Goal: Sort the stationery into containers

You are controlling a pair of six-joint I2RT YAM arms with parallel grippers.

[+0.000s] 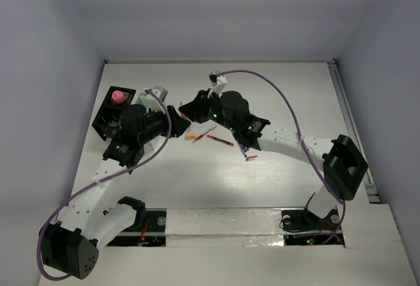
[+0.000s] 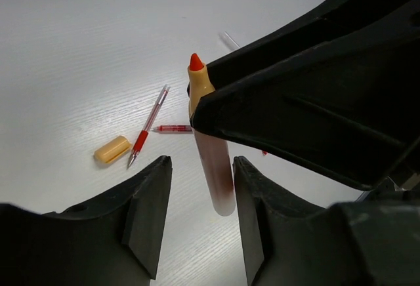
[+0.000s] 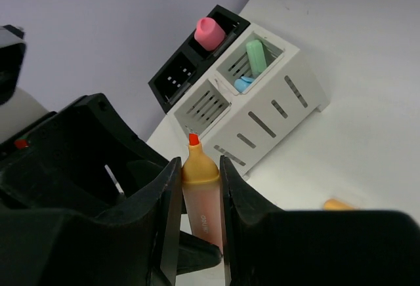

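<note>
A pale tube with a yellow neck and red tip (image 2: 213,161) hangs above the table, gripped by my right gripper, whose fingers press both its sides. In the left wrist view the right fingers (image 2: 302,96) cross its upper part. My left gripper stands open around the tube's lower end, with a gap on its left side. The white container (image 3: 282,112) has a green item (image 3: 256,58) and a blue item (image 3: 243,84) in one compartment; its nearer compartment (image 3: 205,107) looks empty. A pink item (image 3: 210,33) sits in the black container (image 3: 172,79).
On the table lie a yellow-orange piece (image 2: 113,149), a red pen (image 2: 148,125), another red pen (image 1: 220,140), blue pens (image 1: 241,143) partly under the right arm, and a short red piece (image 1: 251,158). The front of the table is clear.
</note>
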